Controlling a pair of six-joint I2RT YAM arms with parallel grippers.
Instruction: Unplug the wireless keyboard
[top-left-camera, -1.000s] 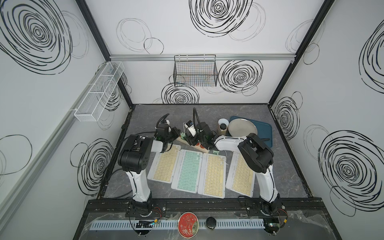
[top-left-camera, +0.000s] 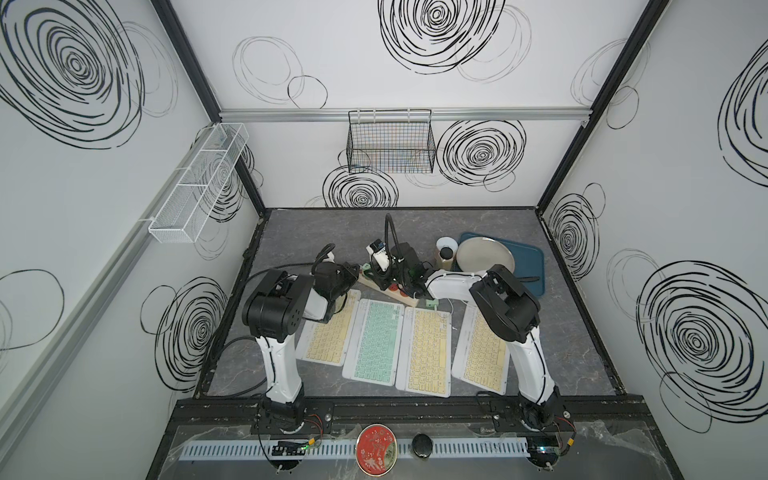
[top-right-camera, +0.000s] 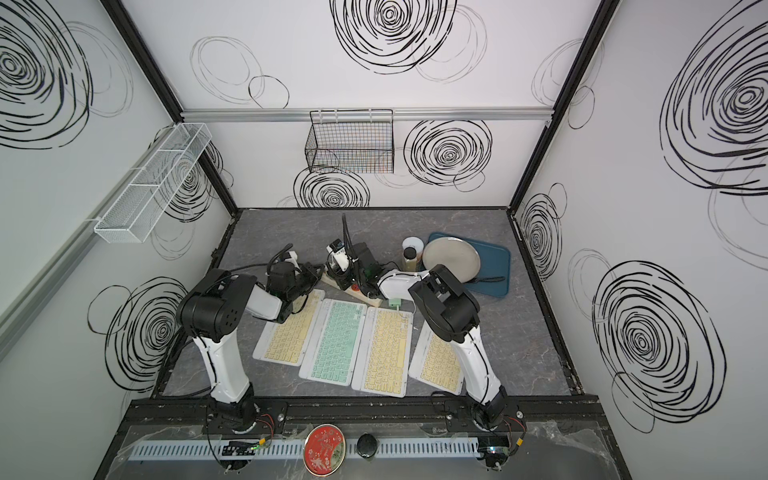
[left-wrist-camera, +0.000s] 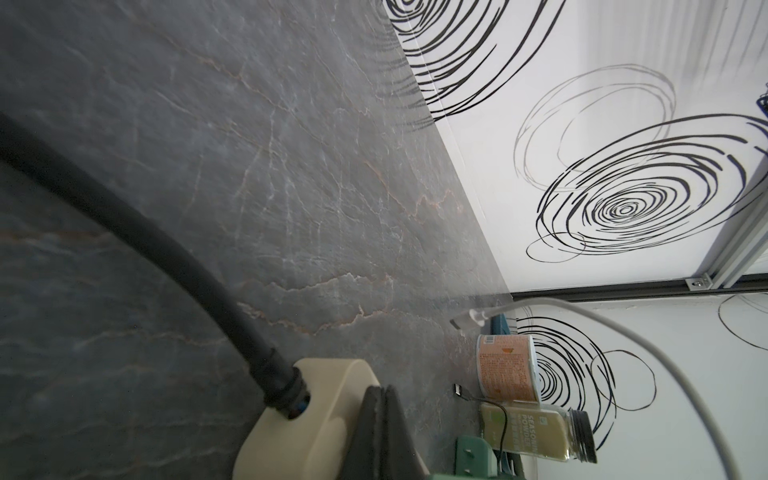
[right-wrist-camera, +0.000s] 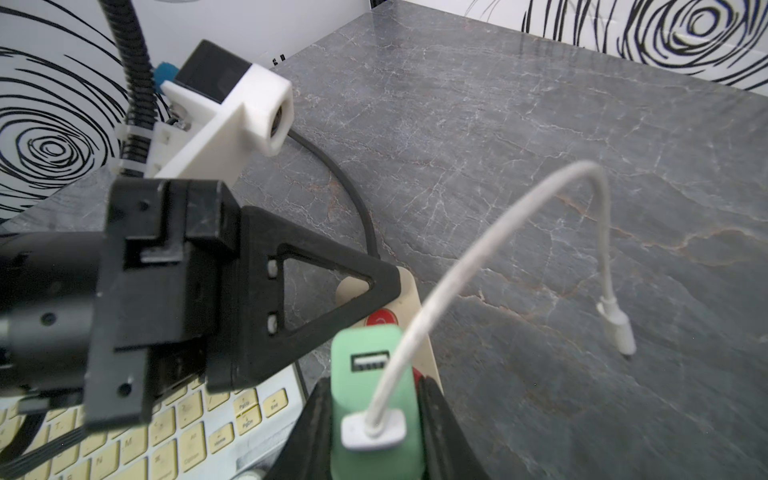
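A beige power strip (left-wrist-camera: 320, 400) with red switches lies behind the keyboards, its black lead entering the left, far end. My left gripper is shut at that end, with nothing visible between its fingertips. My right gripper is shut on a mint-green charger (right-wrist-camera: 372, 352), held above the strip; a white cable rises from it and loops down to a loose white connector (right-wrist-camera: 620, 332). Whether the charger sits in a socket is hidden. Several keyboards, yellow (top-left-camera: 424, 352) and mint (top-left-camera: 373, 344), lie along the front.
A blue tray (top-left-camera: 528, 260) with a round plate (top-left-camera: 485, 253) is at the back right. A cup (top-left-camera: 445, 242) and jar (left-wrist-camera: 528, 428) stand beside it. A second green charger (left-wrist-camera: 472, 456) and black cable lie nearby. Bare table extends along the back.
My left gripper has shifted slightly toward the front of the table. The right gripper has moved very little.
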